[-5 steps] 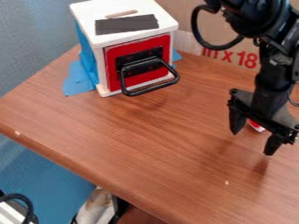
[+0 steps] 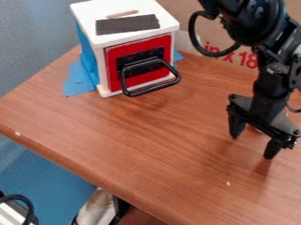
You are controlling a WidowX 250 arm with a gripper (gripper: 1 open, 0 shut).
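My black gripper (image 2: 252, 141) hangs low over the wooden table (image 2: 129, 158) at the right, its two fingers spread apart and open. A small reddish object behind it is mostly hidden by the gripper, so I cannot tell whether it sits between the fingers. A white toy oven (image 2: 95, 21) with a red door (image 2: 129, 54), a black handle and blue sides stands at the back left.
A blue sheet (image 2: 79, 81) lies under the oven. A cardboard board with red print (image 2: 235, 57) stands at the back. The middle and front of the table are clear. The left edge drops to a blue floor.
My gripper has shifted very slightly down, and less of the red object behind it shows. The oven and table are unchanged.
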